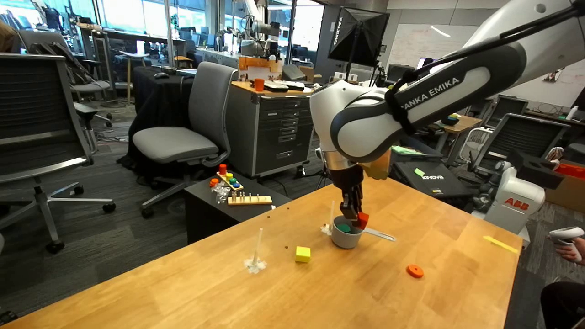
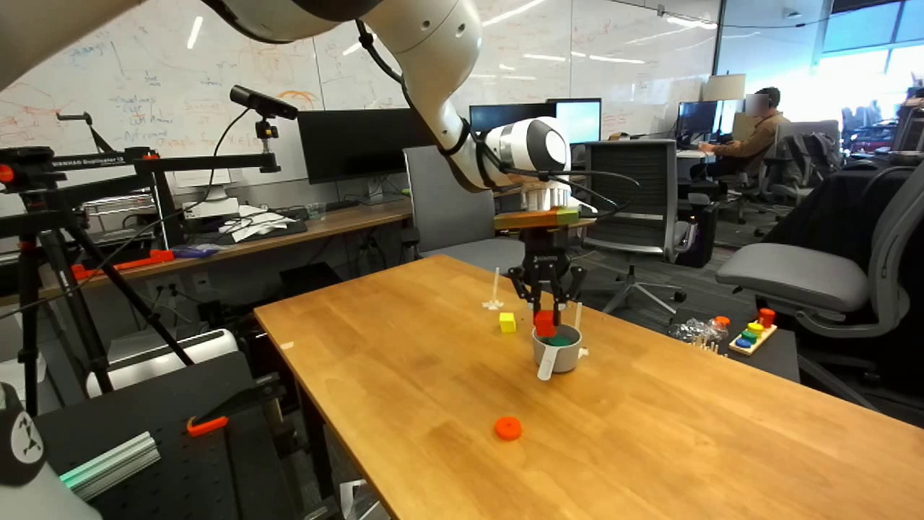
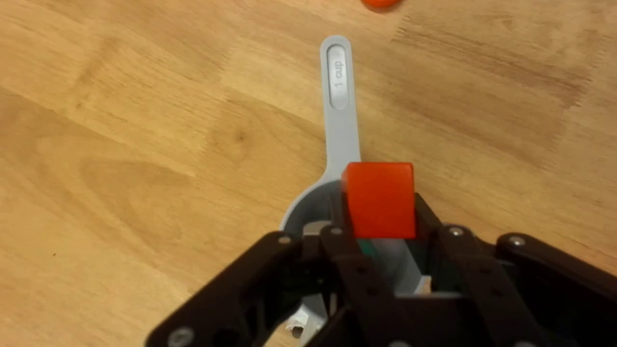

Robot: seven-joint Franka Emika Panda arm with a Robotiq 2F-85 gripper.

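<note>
A red block (image 3: pixel 382 199) is pinched in my gripper (image 2: pixel 545 322), which is shut on it. In the wrist view the block covers the part of the grey measuring cup's rim where the handle joins. The cup (image 1: pixel 346 239) stands upright on the table, with its handle (image 3: pixel 341 115) marked "1 cup". A green piece (image 1: pixel 343 227) lies inside the cup. In exterior view 2 the block (image 2: pixel 545 323) shows at the height of the cup's rim; whether it touches the rim, I cannot tell. My fingers hide much of the cup's opening in the wrist view.
A yellow block (image 1: pixel 302 254) and an orange disc (image 1: pixel 415 271) lie apart on the wooden table (image 1: pixel 351 296). One thin upright peg (image 1: pixel 331 214) stands close beside the cup, another peg (image 1: pixel 257 246) farther left. The table's front area is clear.
</note>
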